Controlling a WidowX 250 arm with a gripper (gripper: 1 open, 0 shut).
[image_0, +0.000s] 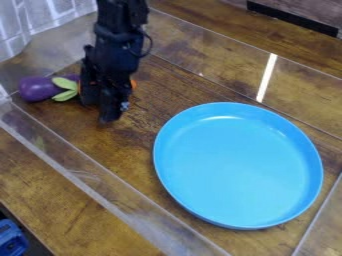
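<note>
My gripper (107, 100) is a black arm tip lowered from the top of the view to the wooden surface at upper left. It covers most of an orange object (126, 83), of which only a small part shows. A purple eggplant toy (36, 89) with green leaves (67, 88) lies just left of the gripper. Whether the fingers are open or shut on something is too dark and blurred to tell.
A large blue plate (238, 160) fills the right of the wooden surface. Clear walls edge the left side. A blue object (11, 240) sits at the bottom left corner. The lower middle is clear.
</note>
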